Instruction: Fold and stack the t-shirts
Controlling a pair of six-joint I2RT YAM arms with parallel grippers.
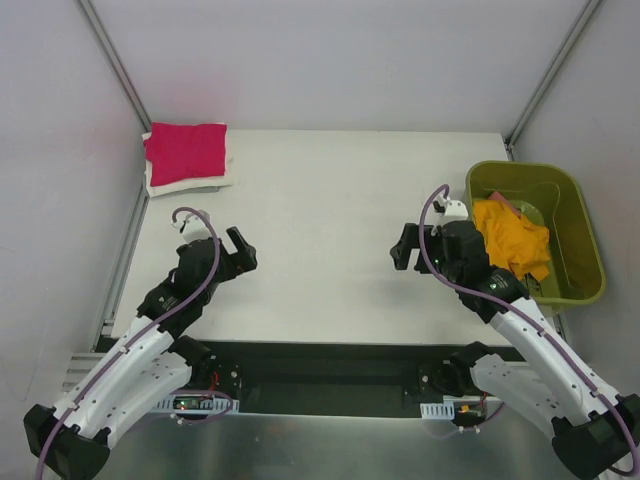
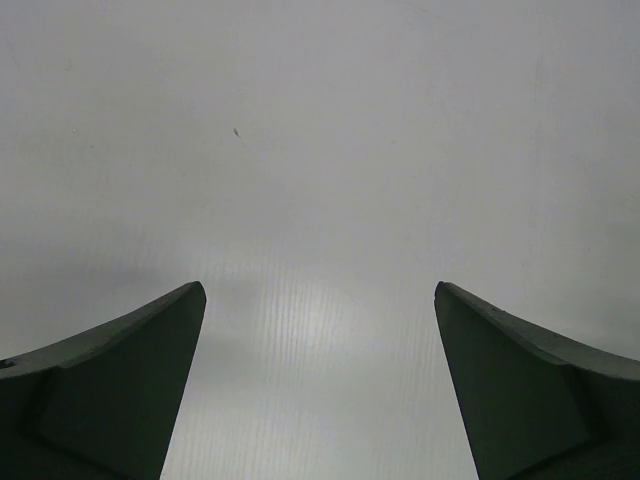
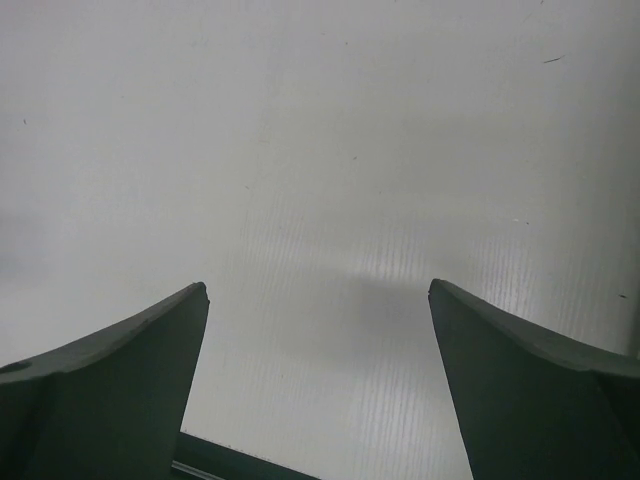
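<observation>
At the table's far left corner lies a stack of folded shirts, with a red shirt (image 1: 187,150) on top and the edge of a white shirt (image 1: 160,188) showing beneath it. An orange shirt (image 1: 512,238) lies crumpled in the olive bin (image 1: 582,240) on the right. My left gripper (image 1: 243,250) is open over the left part of the table, in front of the stack; only bare surface shows between its fingers. Over the right part, left of the bin, my right gripper (image 1: 407,247) stands open and empty, its fingers (image 3: 130,380) wide apart.
Bare white table (image 1: 320,220) fills the middle between the two arms. A dark gap (image 1: 320,375) runs along the front edge. Grey walls (image 1: 300,60) enclose the back and sides, and the bin's rim rises beside the right arm.
</observation>
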